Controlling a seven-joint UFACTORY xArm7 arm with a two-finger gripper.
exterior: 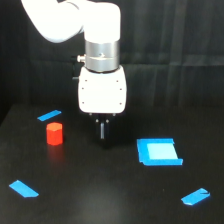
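Note:
A small red hexagonal prism (54,133) rests on the black table at the left. My gripper (103,129) points down from the white hand (102,92), to the right of the prism and clear of it. Its fingers are dark against the dark background, so how far they stand apart is hard to make out. No object shows at the fingertips. To the right, a white square (161,151) framed with blue tape (145,152) lies flat on the table, apart from both prism and gripper.
Blue tape strips mark the table: one at the back left (49,115), another at the front left (24,188), and a third at the front right (195,197). Between them the black surface (108,185) is bare. Behind hangs a dark curtain (170,60).

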